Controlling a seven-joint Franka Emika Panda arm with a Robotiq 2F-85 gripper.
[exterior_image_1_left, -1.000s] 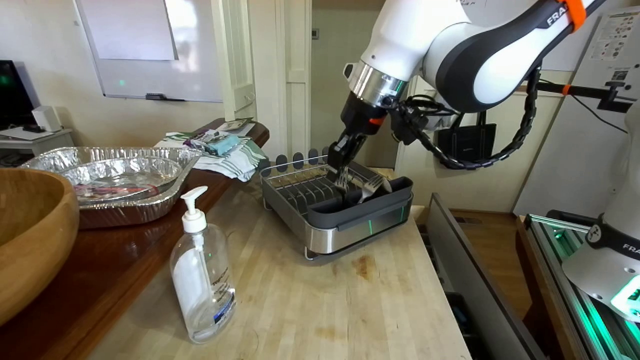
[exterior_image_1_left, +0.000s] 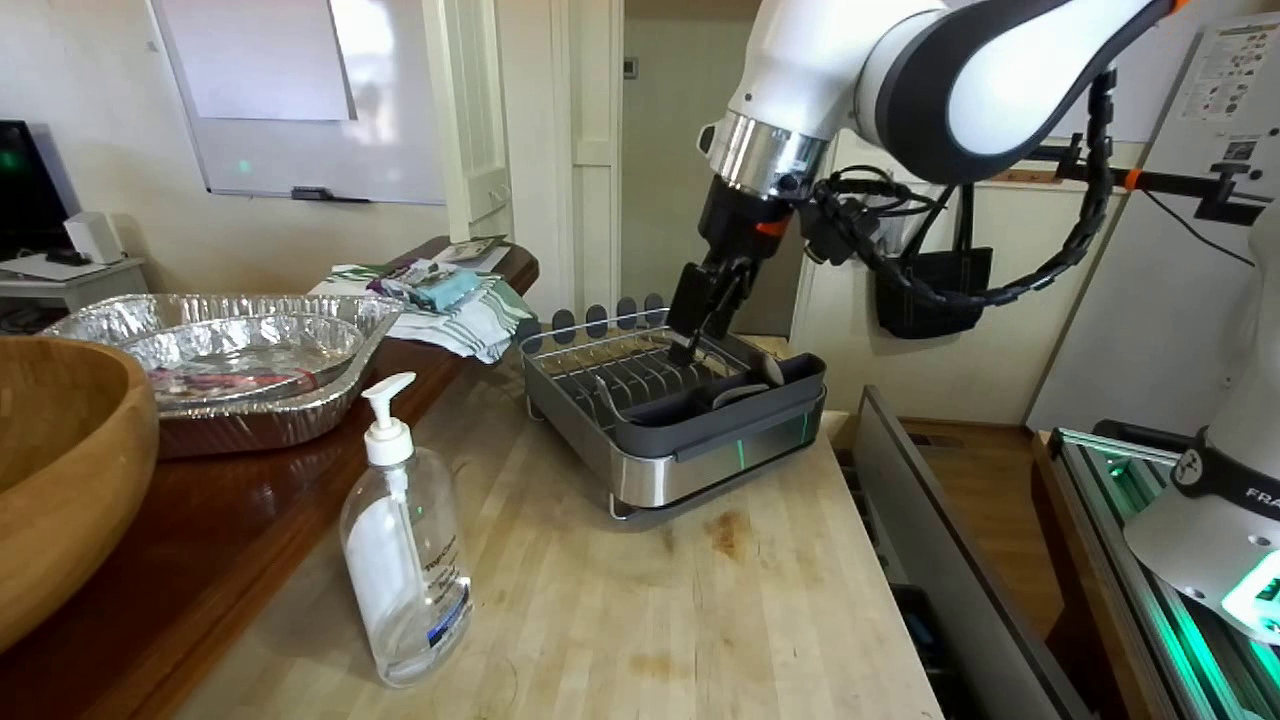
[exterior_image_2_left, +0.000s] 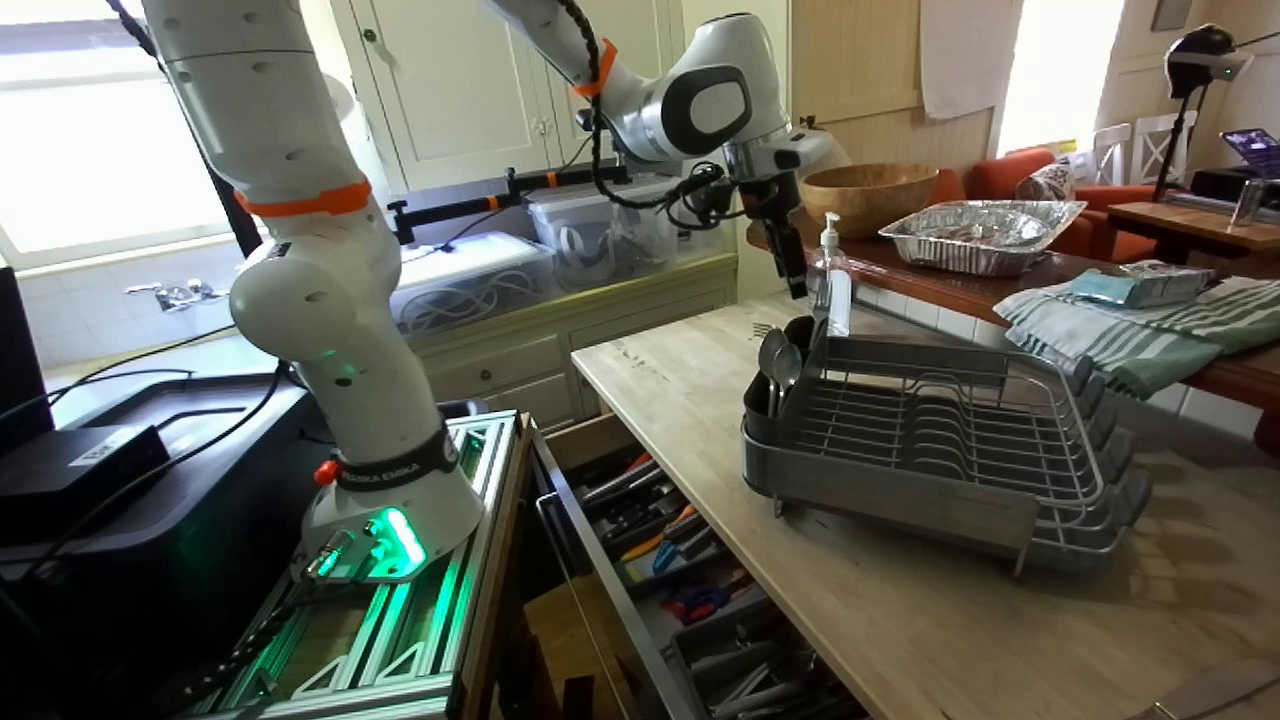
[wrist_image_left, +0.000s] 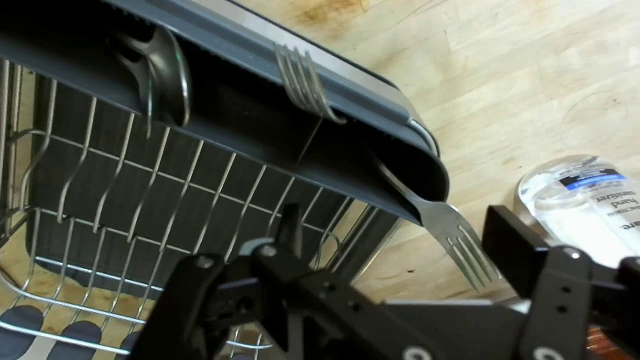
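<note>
My gripper (exterior_image_1_left: 690, 342) is over the dish rack (exterior_image_1_left: 654, 474), above its dark cutlery caddy. In the wrist view its fingers (wrist_image_left: 516, 249) stand well apart, with a fork (wrist_image_left: 444, 225) lying partly in the space between them, nearer the right-hand one. This fork leans over the end rim of the caddy (wrist_image_left: 240, 129), its tines sticking out past the edge. Another fork (wrist_image_left: 303, 81) rests tines-up against the caddy's long outer wall. Two spoons (wrist_image_left: 162, 72) stand at the other end. Handle ends inside the caddy are lost in shadow.
A clear pump bottle (exterior_image_1_left: 408, 564) stands on the wooden counter (exterior_image_1_left: 636, 600) by the rack. An open drawer (exterior_image_2_left: 672, 576) with utensils runs along the counter edge. Foil trays (exterior_image_1_left: 258, 360) and a wooden bowl (exterior_image_1_left: 72, 468) sit on the raised ledge.
The gripper has shifted slightly to the right in exterior view 1. The fork tines that stood out above the caddy there a second ago no longer show clearly.
</note>
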